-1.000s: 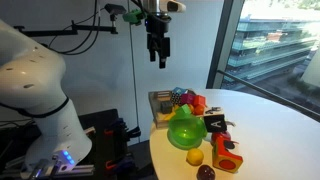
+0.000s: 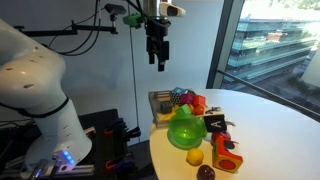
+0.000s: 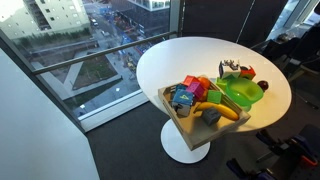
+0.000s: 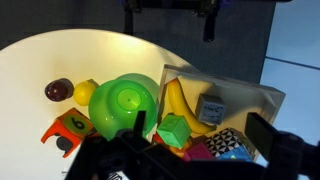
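Note:
High above the table edge, my gripper [image 2: 158, 58] hangs empty, its two fingers wide apart in the wrist view. Below it is a shallow tray [image 4: 235, 80] holding a yellow banana [image 4: 179, 102], a grey block [image 4: 210, 108], a green cube [image 4: 173, 131] and several other coloured blocks. A translucent green bowl [image 4: 122, 88] stands beside the tray and looks empty. Past the bowl lie a yellow ball-like fruit [image 2: 194, 157], a dark round fruit [image 2: 206, 173] and a red-orange block [image 2: 228, 156]. My fingers hide parts of the tray in the wrist view.
The round white table [image 3: 185, 55] has wide free room on its window side. A black-faced block [image 2: 215, 123] stands behind the bowl. The tray [image 3: 196, 141] sits at the table's rim, partly reaching over the edge.

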